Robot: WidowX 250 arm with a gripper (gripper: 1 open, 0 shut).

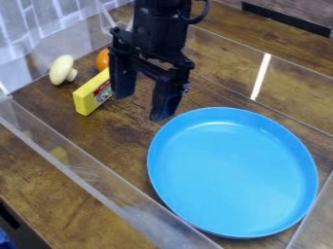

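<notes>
My black gripper [144, 89] is open, its two dark fingers spread apart and hanging over the wooden surface, with nothing visible between them. Just left of the left finger lies a yellow box [92, 91]. An orange round object [101, 58] sits behind the arm at the upper left, partly hidden, and a small pale yellow object [62, 68] lies further left.
A large blue plate [231, 172] fills the lower right, in front of the gripper. A clear plastic wall runs along the left and front edge. The wooden surface [260, 49] at the back right is clear.
</notes>
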